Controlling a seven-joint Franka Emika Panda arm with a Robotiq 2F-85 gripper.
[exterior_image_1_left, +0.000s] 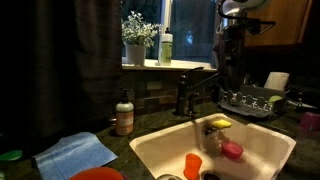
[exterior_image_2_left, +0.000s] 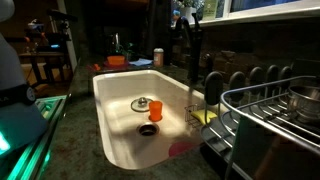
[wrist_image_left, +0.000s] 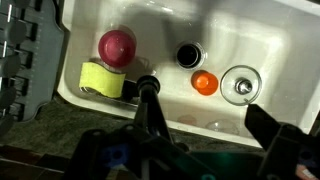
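Seen from above in the wrist view, my gripper is open over the sink edge, its dark fingers spread wide with nothing between them. The white sink (wrist_image_left: 245, 28) holds a red-pink bowl (wrist_image_left: 117, 47), a yellow sponge (wrist_image_left: 102, 80) by the sink's edge, an orange cup (wrist_image_left: 204, 82) and a round glass lid with a metal knob (wrist_image_left: 240, 85). The cup is close to the dark drain (wrist_image_left: 188, 55). In exterior view 1, the dark arm (exterior_image_1_left: 238, 22) hangs high above the sink's right part, well clear of the bowl (exterior_image_1_left: 232, 149). Its fingertips are hard to make out there.
A tall black faucet (exterior_image_2_left: 195, 48) rises at the sink's rear edge. Beside the sink stands a dish rack (exterior_image_2_left: 265, 100) with a metal pot (exterior_image_2_left: 305, 102). A soap bottle (exterior_image_1_left: 124, 116), blue cloth (exterior_image_1_left: 74, 156) and red bowl (exterior_image_1_left: 97, 173) occupy the left counter.
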